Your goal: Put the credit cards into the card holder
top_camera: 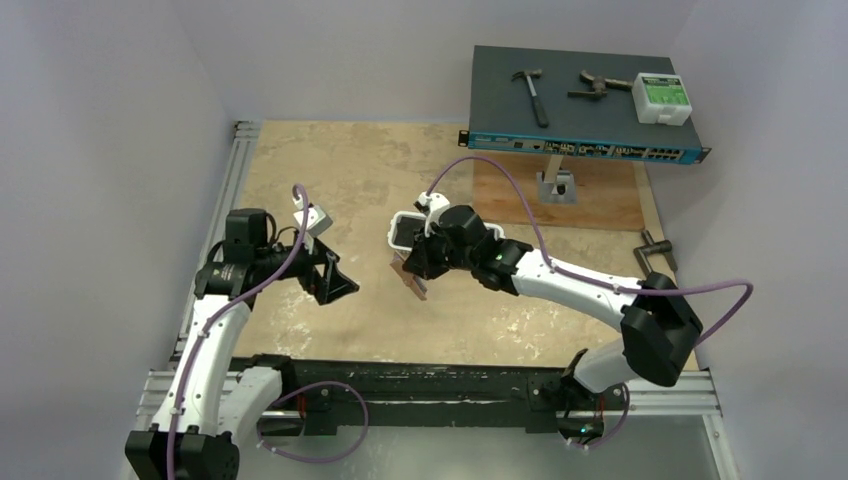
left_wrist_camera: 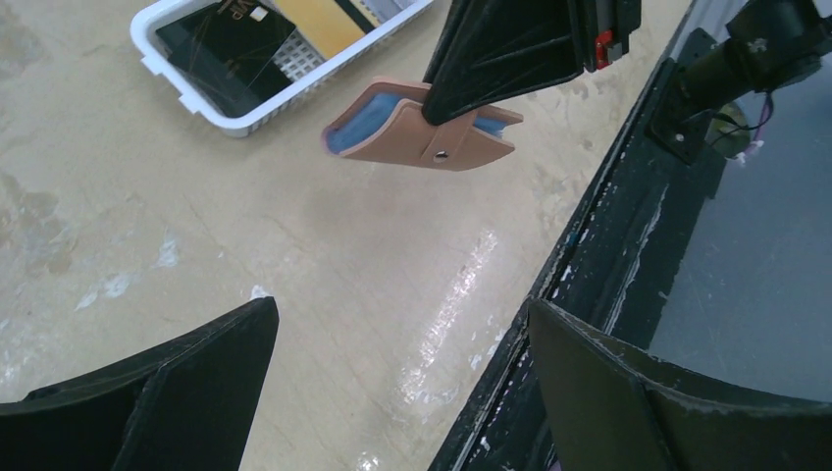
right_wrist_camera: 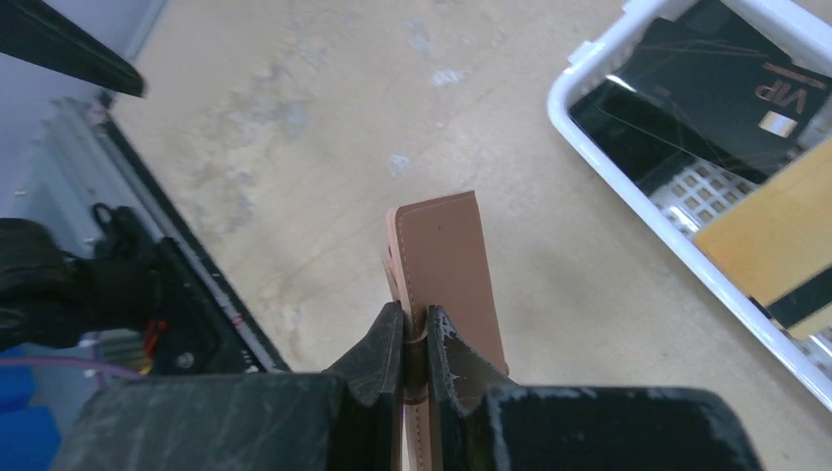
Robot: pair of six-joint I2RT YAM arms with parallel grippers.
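A tan card holder (left_wrist_camera: 402,137) with a blue lining and a snap strap hangs above the table, its near end gaping in the left wrist view. My right gripper is shut on the holder's middle. The credit cards lie in a white basket (right_wrist_camera: 628,182): a black VIP card (right_wrist_camera: 721,88) and a gold card (right_wrist_camera: 775,235) show, and a grey one (left_wrist_camera: 390,8) partly shows. To the left of the holder, my left gripper stands open and empty, its fingers wide apart.
A dark raised shelf (top_camera: 570,100) at the back right bears hammers and a white box (top_camera: 662,99). Another hammer (top_camera: 655,250) lies at the right edge. The table's left and front middle are clear.
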